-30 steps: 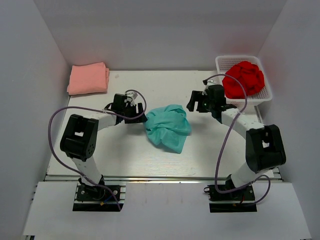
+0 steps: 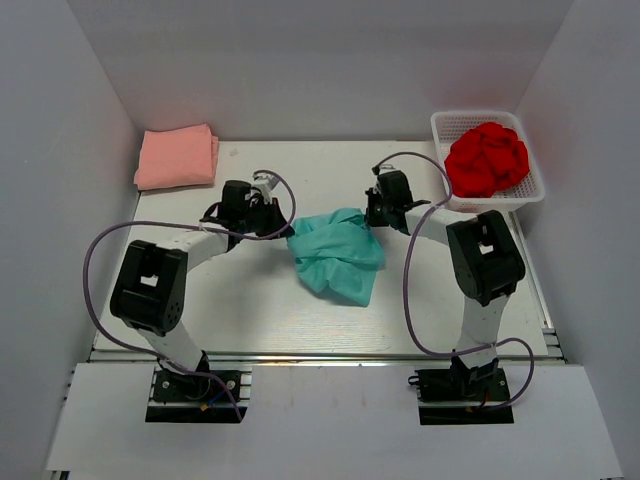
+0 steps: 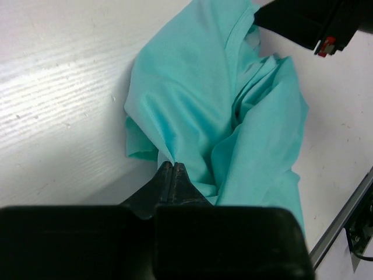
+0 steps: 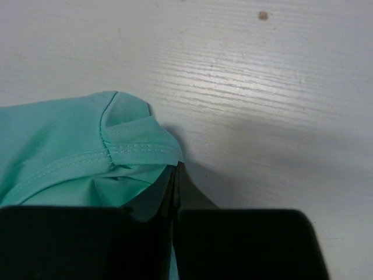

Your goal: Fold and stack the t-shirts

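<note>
A crumpled turquoise t-shirt (image 2: 335,255) lies in the middle of the table. My left gripper (image 2: 289,232) is at its upper left edge, shut; in the left wrist view a ridge of the cloth (image 3: 186,111) runs into the closed fingertips. At the shirt's upper right corner is my right gripper (image 2: 369,221). Its fingers are shut too, and the right wrist view has a stitched hem (image 4: 143,153) of the shirt drawn to a point between the tips. A folded salmon-pink shirt (image 2: 177,158) rests at the table's far left corner.
At the far right stands a white basket (image 2: 535,185) holding a bunched red cloth (image 2: 487,160). Bare tabletop (image 2: 300,165) lies behind the turquoise shirt, and the front strip is free as well. Grey walls enclose the back and sides.
The right gripper came left from open table to the shirt's corner, and its fingers closed there. The left gripper, open a second ago, has also closed and shifted slightly left.
</note>
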